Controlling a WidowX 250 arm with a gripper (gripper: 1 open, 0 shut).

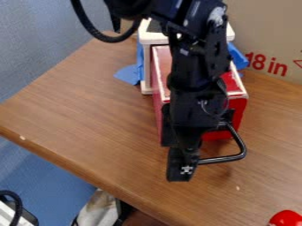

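Observation:
The black gripper (189, 163) hangs low in the middle of the camera view, in front of a red box (235, 106) with a pale top rim, and hides much of it. Whether its fingers are open or shut cannot be made out. Behind the red box stands a white item (154, 35) with a blue cloth (127, 74) beside it, partly hidden by the arm.
A red round object (284, 219) lies at the lower right corner of the wooden table. A cardboard box (271, 35) stands at the back right. The table's left is clear up to its edge, beyond which is blue floor.

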